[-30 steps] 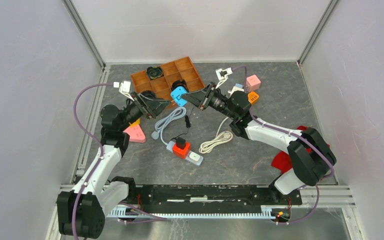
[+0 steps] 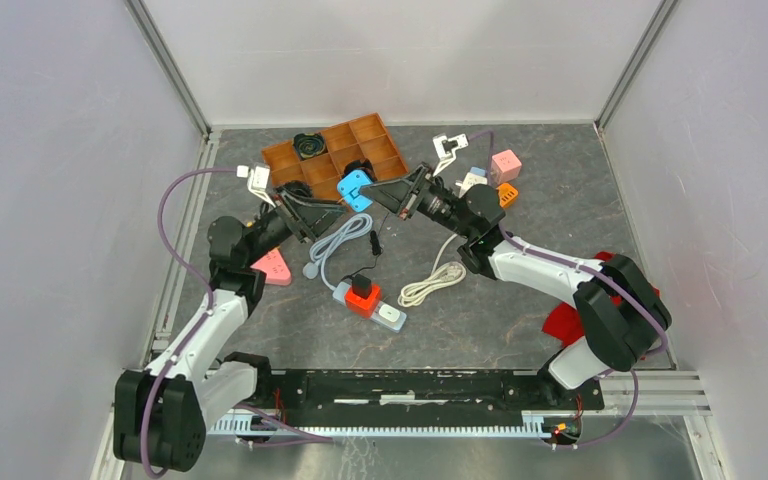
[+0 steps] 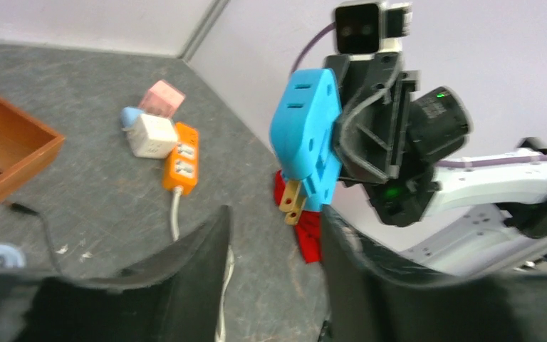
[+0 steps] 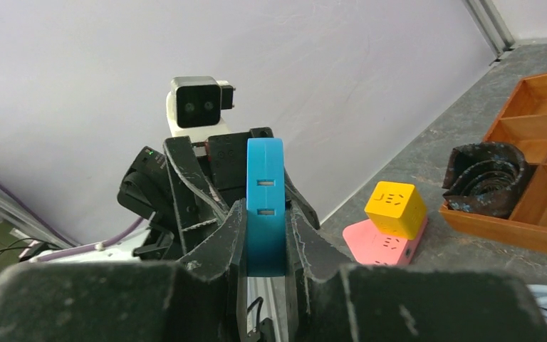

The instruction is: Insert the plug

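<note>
A blue plug [image 2: 356, 188] with metal prongs is held in my right gripper [image 2: 378, 190] above the middle of the table; in the right wrist view the blue body [image 4: 265, 235] stands upright between the fingers. In the left wrist view the blue plug [image 3: 305, 121] shows its brass prongs pointing down, toward my left gripper. That gripper's fingers are apart, blurred, with nothing seen between them, just short of the prongs. From above, my left gripper [image 2: 335, 208] is close to the plug's lower left.
Below lie a wooden compartment tray [image 2: 330, 140], a grey coiled cable, a power strip [image 2: 388, 316] with a red adapter [image 2: 360, 304], a white cable coil [image 2: 430, 288], pink, yellow and orange sockets, and red cloth at the right. The near middle right of the table is clear.
My left gripper has moved slightly right and down in the top view, closer to the plug. The right arm and the plug look nearly unchanged.
</note>
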